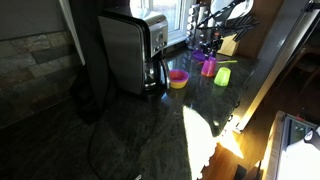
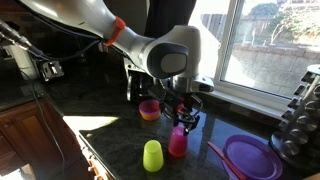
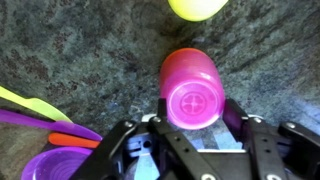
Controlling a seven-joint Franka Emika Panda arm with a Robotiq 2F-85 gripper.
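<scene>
A pink cup [image 3: 190,85] stands upside down on the dark counter. In exterior view 2 my gripper [image 2: 182,124] points down at the top of this pink cup [image 2: 178,143]. The wrist view has the cup between the two fingers of my gripper, one at each side of it; whether both press on it cannot be made out. Close by is a lime-green cup [image 2: 153,155], which also shows in exterior view 1 as a green cup [image 1: 223,76]. The arm partly covers the cup's top in the exterior views.
Stacked bowls [image 1: 178,79], yellow and pink, sit by the coffee maker [image 1: 135,50]. A purple plate [image 2: 262,160] with a red utensil [image 2: 228,161] lies near the window. In the wrist view, yellow [image 3: 30,103] and purple utensils [image 3: 40,122] lie at left. Open counter stretches toward exterior view 1's camera.
</scene>
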